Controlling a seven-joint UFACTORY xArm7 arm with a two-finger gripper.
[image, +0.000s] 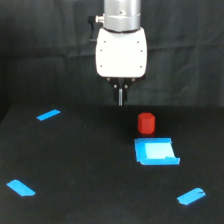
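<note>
A small red cylinder-like object (146, 124) stands on the dark table, towards the back and right of centre. Just in front of it lies a square of blue tape (157, 161) with a pale, light-blue middle. Above and a little left of the red object hangs my gripper (121, 98), apart from it and from the table. Its fingers look thin and close together, pointing down. I see no object between them, but the view is too small to tell how the fingers stand.
Strips of blue tape lie at the back left (48, 115), front left (20, 188) and front right. A dark curtain (40, 70) hangs behind the table. The table's middle and left are otherwise clear.
</note>
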